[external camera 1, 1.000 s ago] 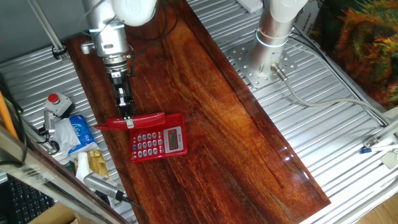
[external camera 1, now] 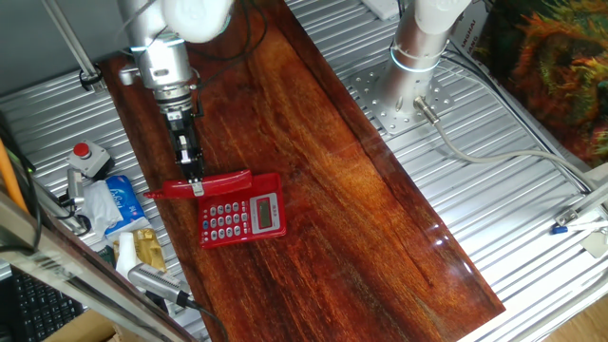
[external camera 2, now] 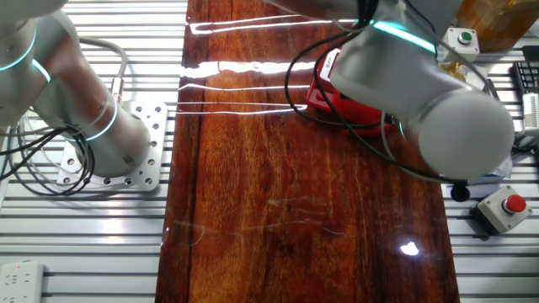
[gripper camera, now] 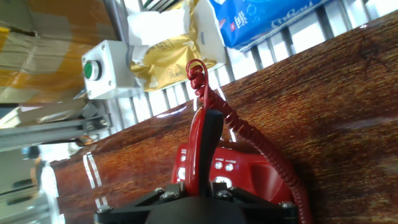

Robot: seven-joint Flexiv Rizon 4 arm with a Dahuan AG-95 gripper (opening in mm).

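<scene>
A red desk telephone (external camera 1: 241, 231) with a keypad and small display rests on the dark wooden table. Its red handset (external camera 1: 224, 183) appears across the top edge of the phone body and sticks out past it on the left. My gripper (external camera 1: 196, 185) points down at the handset's left part, shut on it. In the wrist view the handset (gripper camera: 198, 149) stands edge-on between the fingers, above the phone body (gripper camera: 245, 171). A coiled red cord (gripper camera: 249, 132) runs from the handset's end. Whether the handset touches the body cannot be told. The arm hides most of the phone in exterior view 2.
Beside the table's left edge lie a blue tissue pack (external camera 1: 121, 203), a gold packet (external camera 1: 149, 249) and a box with a red button (external camera 1: 86, 158). My own arm's base (external camera 1: 404, 93) stands on the right. Bare table lies right of and below the phone.
The arm above the gripper has shifted very slightly left. Handset and phone body look unmoved, and the fingers remain at the handset.
</scene>
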